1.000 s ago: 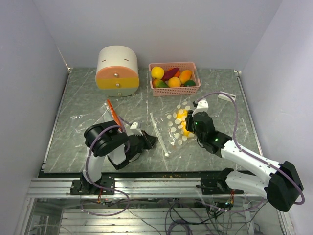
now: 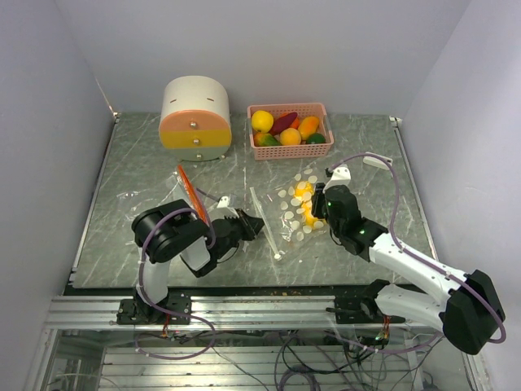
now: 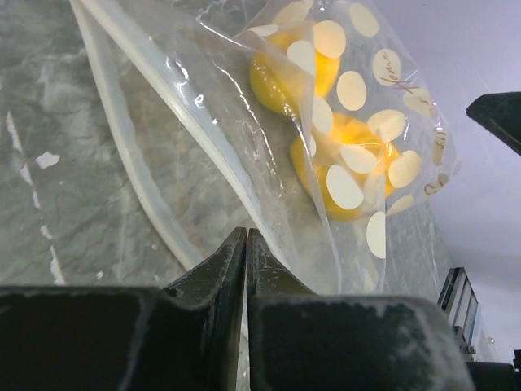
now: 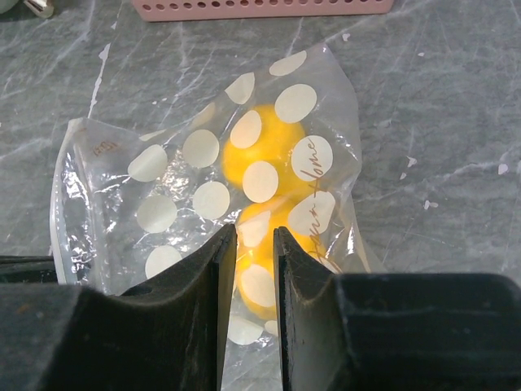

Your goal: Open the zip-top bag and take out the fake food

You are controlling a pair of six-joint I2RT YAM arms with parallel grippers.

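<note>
A clear zip-top bag with white dots [image 2: 291, 208] lies flat at mid-table, its zip edge towards the left. Inside it are two yellow-orange pieces of fake food, an upper one [image 4: 271, 142] and a lower one [image 4: 262, 291]. My left gripper is shut between the bag's two zip lips; they are apart, so the mouth gapes. Over the food end of the bag, my right gripper is partly open, with a narrow gap between its fingertips and nothing visibly pinched.
Behind the bag stands a pink basket [image 2: 289, 153] of fake fruit. At the back left is a rounded cabinet with drawers [image 2: 195, 118]. An orange strip [image 2: 193, 194] and clear plastic lie beside the left arm. Table at right is mostly bare.
The left gripper has shifted slightly right and up onto the bag's zip edge. My right gripper has moved slightly to the right. Bag and food look nearly unmoved.
</note>
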